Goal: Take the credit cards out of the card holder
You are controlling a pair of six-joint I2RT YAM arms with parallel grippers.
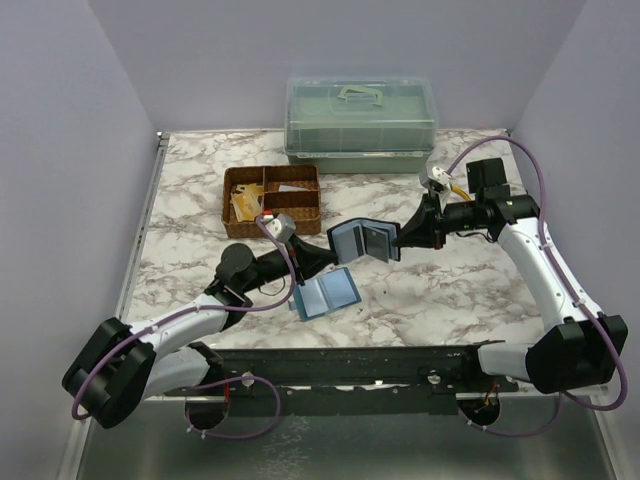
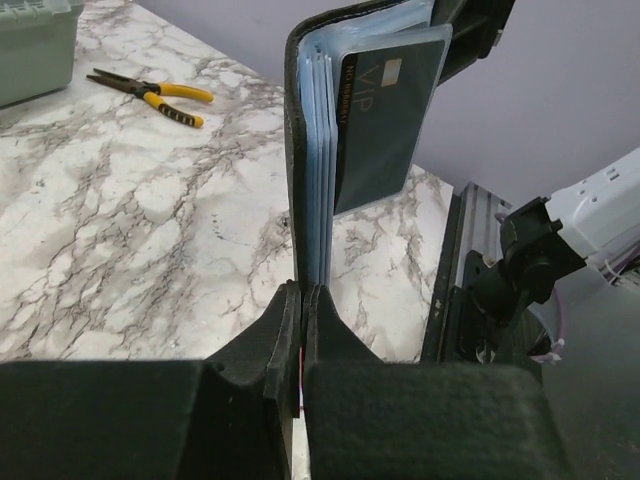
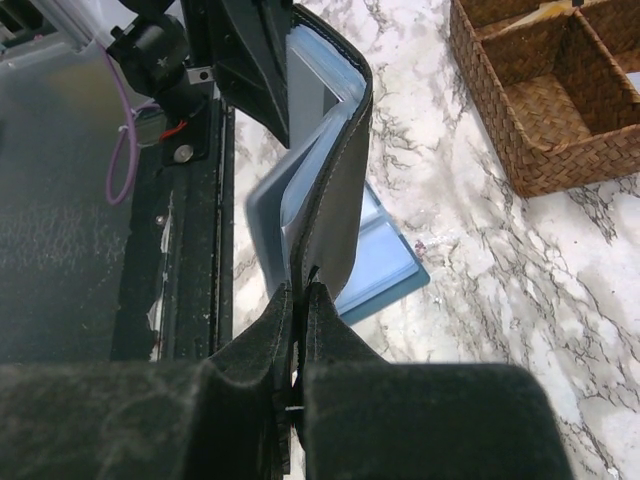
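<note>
An open black card holder [image 1: 362, 240] with pale blue sleeves and a dark VIP card [image 2: 385, 115] hangs in the air between the grippers. My right gripper is shut on the holder's edge at its right side. My left gripper is shut at the holder's other side, its fingertips at the edge in the left wrist view; I cannot tell that anything is between them. A flat light blue booklet-like piece [image 1: 325, 293] lies on the table below.
A woven divided basket [image 1: 243, 225] stands back left, a lidded green plastic box [image 1: 360, 120] at the back centre. Pliers with yellow handles lie at the back right. The marble table is clear at left and front right.
</note>
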